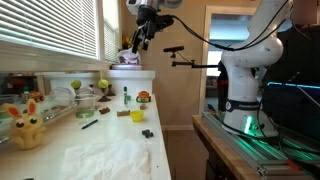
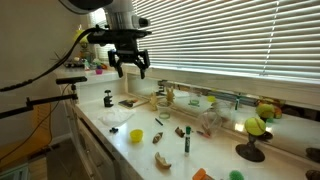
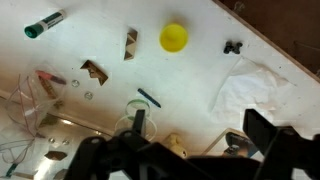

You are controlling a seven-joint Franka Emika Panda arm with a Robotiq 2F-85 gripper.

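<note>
My gripper is open and empty, high above the white table; exterior view 2 shows its two fingers apart and pointing down. Below it in the wrist view lie a small yellow cup (image 3: 173,38), a crumpled white cloth (image 3: 250,92) and a dark pen (image 3: 148,97). A clear round container (image 3: 137,110) is beside the pen. Close to the cloth is a small black object (image 3: 233,47). Two brown pieces, one upright-looking (image 3: 131,43) and one angular (image 3: 95,72), lie left of the cup. A green-and-white tube (image 3: 45,24) is at the upper left.
An orange-yellow rabbit figure (image 1: 27,122) stands near the window side. At the table's other end, exterior view 2 shows a black stand (image 2: 250,150) with a yellow-green top. Window blinds (image 2: 220,35) run behind the table. Bare tabletop separates many objects.
</note>
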